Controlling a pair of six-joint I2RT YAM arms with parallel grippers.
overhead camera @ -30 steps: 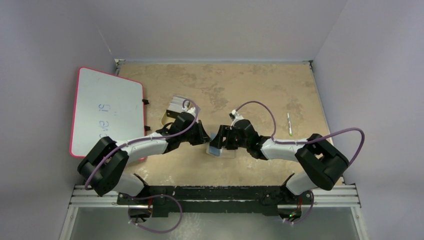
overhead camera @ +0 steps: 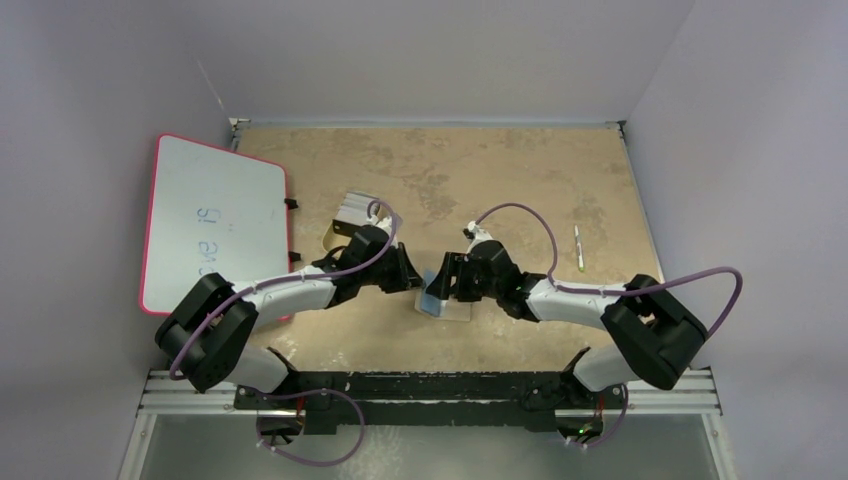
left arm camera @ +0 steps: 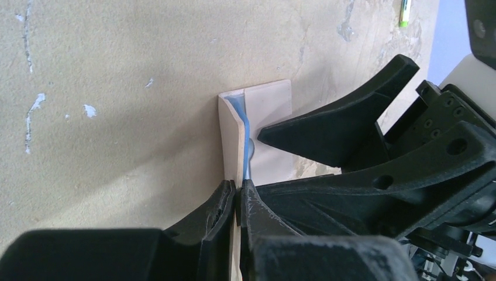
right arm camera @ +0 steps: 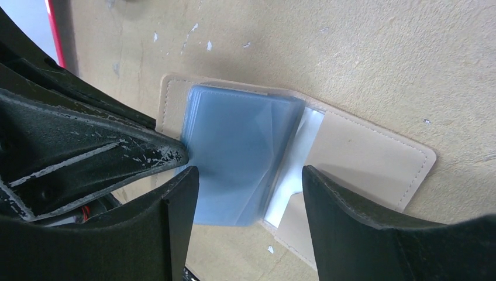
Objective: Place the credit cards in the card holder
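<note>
The card holder [right arm camera: 371, 161] lies spread on the table, beige outside, with a blue sleeve [right arm camera: 234, 146] along its left half. My left gripper is shut on the thin raised edge of its left cover [left arm camera: 231, 137], which stands up from the table. Over the holder, my right gripper has its fingers apart, one above the blue sleeve and the other by the beige right half; no card shows held between them. In the top view, pale flat pieces [overhead camera: 357, 207], possibly the credit cards, sit in a small box behind the left arm.
A whiteboard [overhead camera: 215, 225] with a pink frame fills the left side. A white pen with a green tip [overhead camera: 579, 248] lies at the right. Both grippers are very close together over the holder. The table's back and middle [overhead camera: 470, 170] are clear.
My right arm has shifted slightly to the right over the last second. The left arm stays put, and the holder looks nearly unmoved.
</note>
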